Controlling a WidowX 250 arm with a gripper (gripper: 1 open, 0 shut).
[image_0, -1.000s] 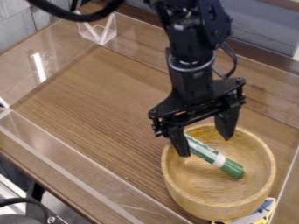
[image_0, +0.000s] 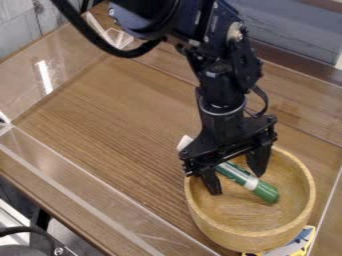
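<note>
A round wooden bowl (image_0: 247, 222) sits at the right front of the table. Inside it lies a green-and-white cylindrical object (image_0: 259, 188), like a marker or tube, slanting from upper left to lower right. My black gripper (image_0: 230, 173) hangs open over the bowl's back-left part, its fingers down at the cylinder, which is partly hidden behind them. Whether they touch it is unclear.
A wooden table (image_0: 107, 130) has bare room to the left and back. A pale wall (image_0: 301, 40) stands behind. A blue, yellow and white item (image_0: 297, 243) lies beside the bowl's front right. Cables lie at the lower left.
My gripper has moved slightly down and tilted over the cylinder in the bowl. The bowl and cylinder look nearly unmoved.
</note>
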